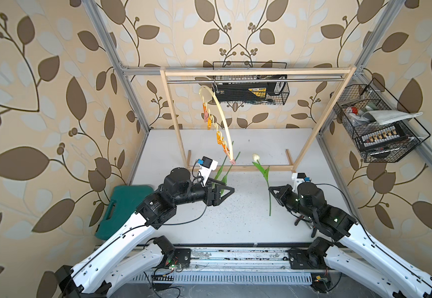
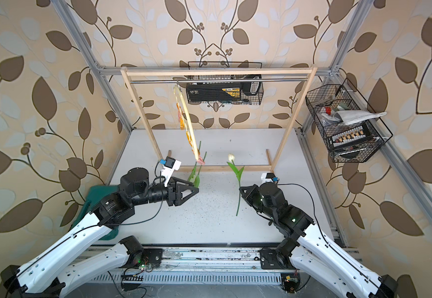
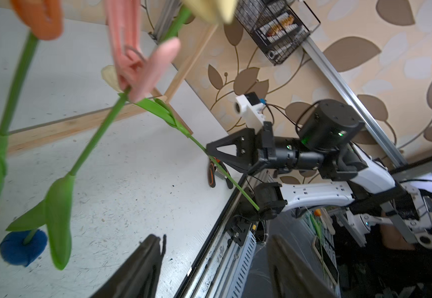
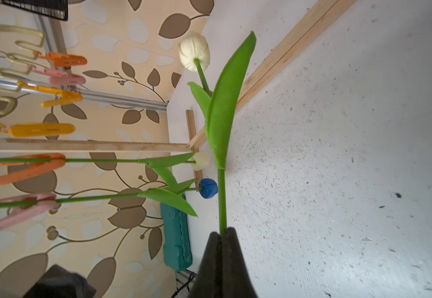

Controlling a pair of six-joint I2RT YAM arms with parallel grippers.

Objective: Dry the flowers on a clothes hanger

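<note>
A clip hanger (image 1: 223, 119) hangs from the rail with flowers hanging from its clips, among them a pink clip (image 3: 146, 69) holding a stem and an orange clip (image 4: 36, 168). My left gripper (image 1: 226, 191) stands open just below them, nothing between its fingers. My right gripper (image 1: 273, 191) is shut on the stem of a white tulip (image 4: 194, 49), held nearly level in front of the rack at centre right, its head and green leaves (image 4: 223, 114) pointing to the back. A blue flower (image 4: 208, 188) hangs head down from the hanger.
The wooden rack (image 1: 300, 149) stands at the back of the white table (image 1: 235, 218). A teal case (image 1: 116, 208) lies at the left. Wire baskets (image 1: 379, 139) are on the back and right walls. Pliers (image 3: 212, 173) lie near the right arm.
</note>
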